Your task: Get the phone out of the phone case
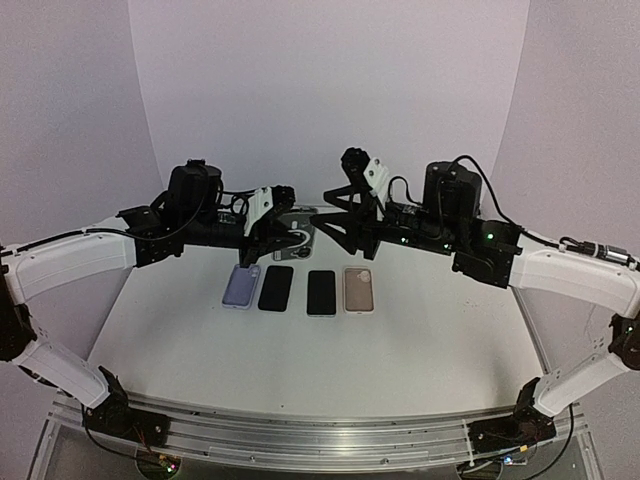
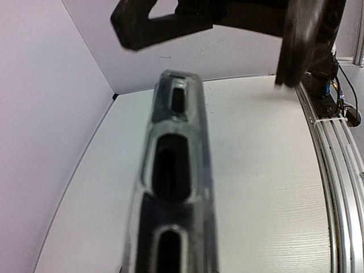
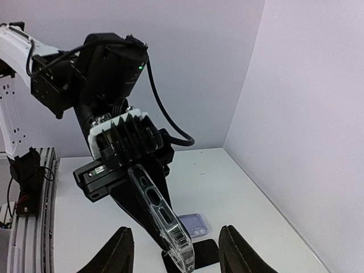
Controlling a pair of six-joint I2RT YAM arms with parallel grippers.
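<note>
A phone in a clear phone case (image 1: pixel 296 222) with a white ring on its back hangs above the back of the table. My left gripper (image 1: pixel 292 236) is shut on it. In the left wrist view the long side of the clear case (image 2: pixel 202 187), with dark cutouts, fills the middle and hides the fingers. In the right wrist view the clear case (image 3: pixel 156 200) stands edge-on, tilted, between the spread fingertips of my right gripper, which is open and appears not to touch it. From these angles I cannot tell how the phone sits inside.
On the table lie, in a row, a purple case (image 1: pixel 241 286), a black phone (image 1: pixel 275 288), another dark phone (image 1: pixel 321 293) and a pinkish case (image 1: pixel 358 289). The front of the white table (image 1: pixel 300 365) is clear.
</note>
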